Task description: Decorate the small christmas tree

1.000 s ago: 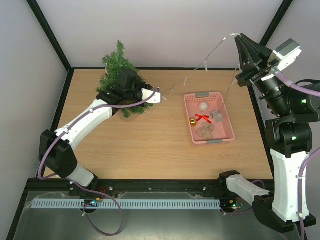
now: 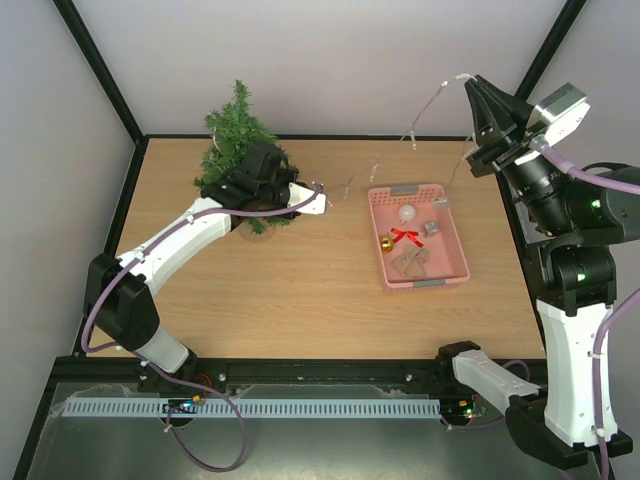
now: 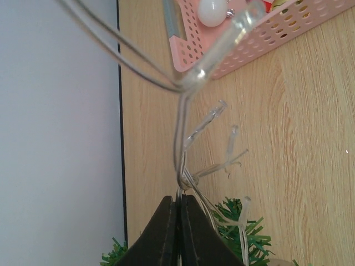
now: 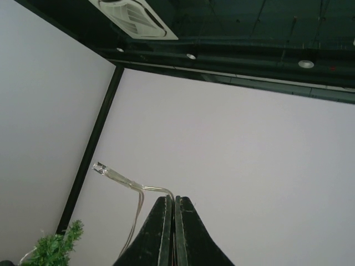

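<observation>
A thin, clear-wired light string (image 2: 430, 100) arcs between my grippers. My left gripper is shut on the string just in front of the small green tree (image 2: 232, 130), whose branches show behind its fingers. My right gripper is raised high at the upper right, pointing upward, shut on the other part of the string, which bends over its fingertips. The pink basket (image 2: 455, 262) on the table holds a white ball (image 2: 407, 213), a gold ornament (image 2: 386, 243), a red bow (image 2: 404, 235) and other small pieces.
The wooden table (image 2: 300, 315) is clear across its front and middle. The left arm lies over the tree's front. Walls and a black frame edge the table at back and sides.
The right gripper has shifted slightly left and down. The left gripper has barely moved. The dangling part of the string over the basket has shifted.
</observation>
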